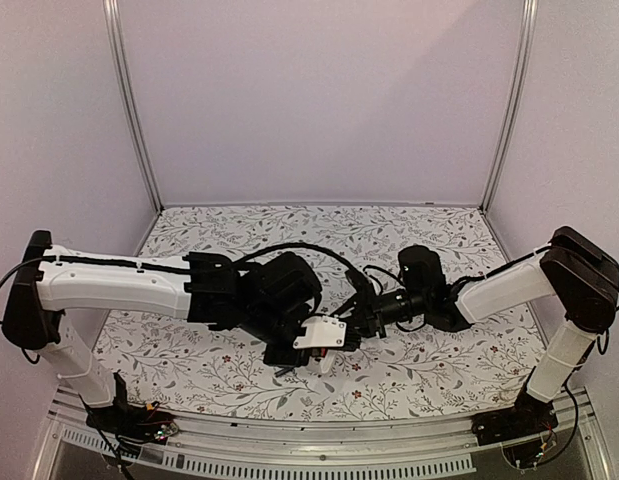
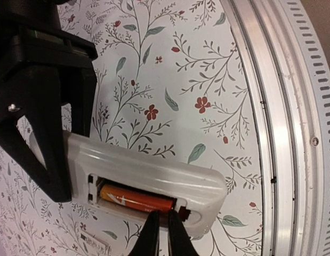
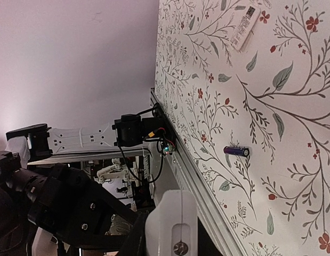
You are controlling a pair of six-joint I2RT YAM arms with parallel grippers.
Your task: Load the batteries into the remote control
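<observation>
The white remote is held in the air by my right gripper (image 1: 354, 315), shut on one end of it; in the right wrist view it fills the bottom centre (image 3: 171, 224). An orange battery (image 2: 135, 198) lies in its open compartment. My left gripper (image 1: 314, 350) is at that compartment, its dark fingertips (image 2: 157, 234) close together at the battery's near side; whether anything is between them is hidden. A second, dark blue battery (image 3: 236, 151) lies on the patterned table below.
A white flat piece with printed label (image 3: 244, 29), probably the battery cover, lies on the table. The metal rail (image 2: 276, 160) runs along the front edge. The back of the table is clear.
</observation>
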